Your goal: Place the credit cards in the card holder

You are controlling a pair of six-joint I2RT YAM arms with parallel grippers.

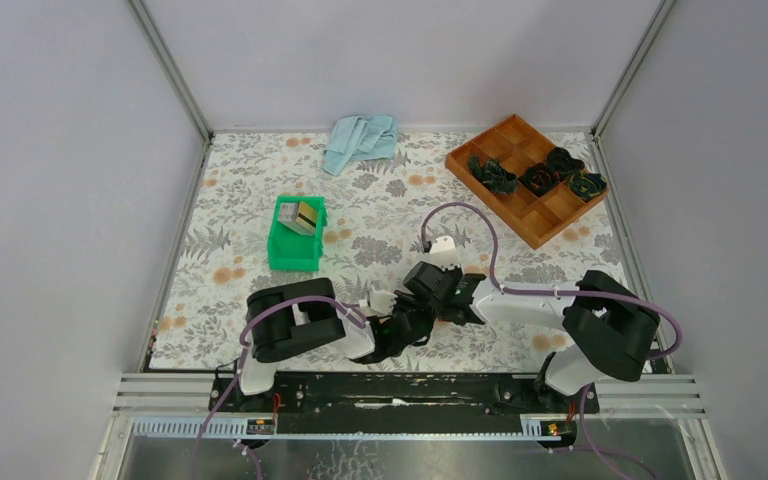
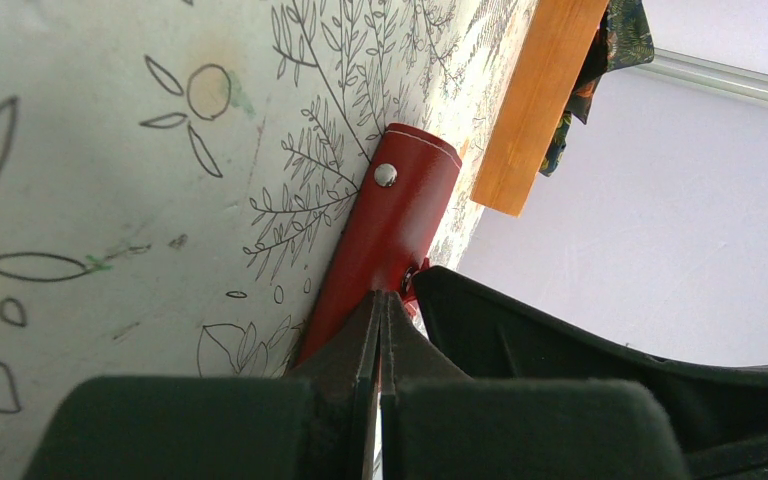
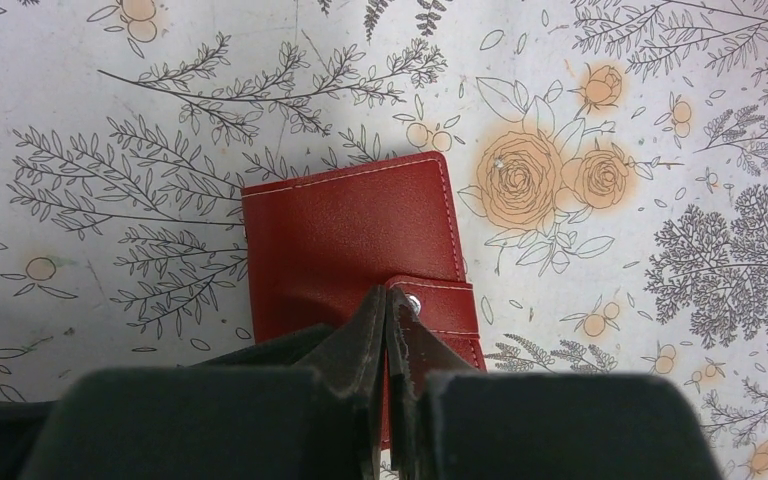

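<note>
A red leather card holder [image 3: 350, 230] with a snap strap [image 3: 445, 305] lies on the floral mat, seen from above in the right wrist view. My right gripper is shut at the strap's snap. In the left wrist view the holder's rounded red edge [image 2: 400, 200] with a metal snap lies just past my left gripper, which is shut. The top view shows both grippers crowded together at front centre, largely hiding the holder. A stack of cards [image 1: 298, 218] sits in the green tray [image 1: 295, 262] at left.
A wooden compartment tray [image 1: 520, 210] with dark fabric rolls stands at the back right. A light blue cloth [image 1: 360, 140] lies at the back centre. The mat between the green tray and the wooden tray is clear.
</note>
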